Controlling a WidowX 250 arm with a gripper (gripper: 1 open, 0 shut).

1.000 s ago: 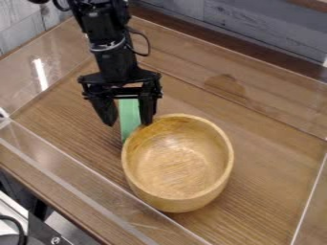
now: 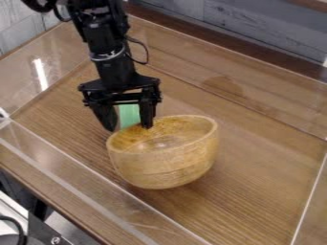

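My black gripper (image 2: 121, 102) is lowered over the far left rim of a tan wooden bowl (image 2: 163, 158). The bowl is tilted, its inside partly visible from above. A green object (image 2: 129, 115) stands just behind the bowl, partly hidden by it and the gripper. By its spread fingers the gripper looks open; whether a finger touches the bowl's rim or the green object is unclear.
The wooden table (image 2: 243, 67) is clear to the right and behind. A grey wall runs along the back right, and cables lie at the lower left edge.
The bowl has tipped and shifted left and upward, so less of its inside shows and it covers more of the green object. The gripper has moved only slightly.
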